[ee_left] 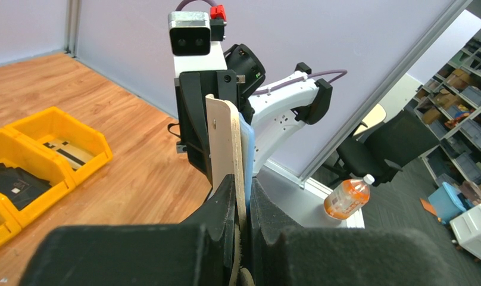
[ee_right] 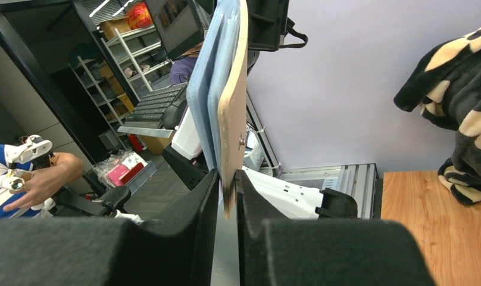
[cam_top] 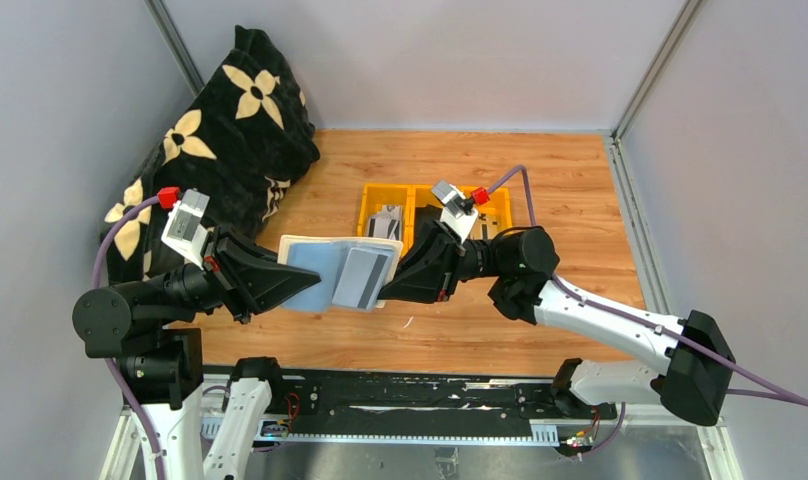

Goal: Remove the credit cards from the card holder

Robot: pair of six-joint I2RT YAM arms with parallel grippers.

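An open card holder (cam_top: 314,262), cream outside with pale blue sleeves, is held in the air between the arms, a grey striped card (cam_top: 362,278) showing in it. My left gripper is shut on its left part. My right gripper (cam_top: 392,294) is at the holder's right edge. In the right wrist view its fingertips (ee_right: 211,185) sit against the holder's blue and cream layers (ee_right: 232,107), close together; whether they grip anything is unclear.
A yellow divided bin (cam_top: 412,196) holding cards and dark items stands behind the holder on the wooden table (cam_top: 550,170). A black flowered cushion (cam_top: 230,120) fills the back left. The table's right and middle front are clear.
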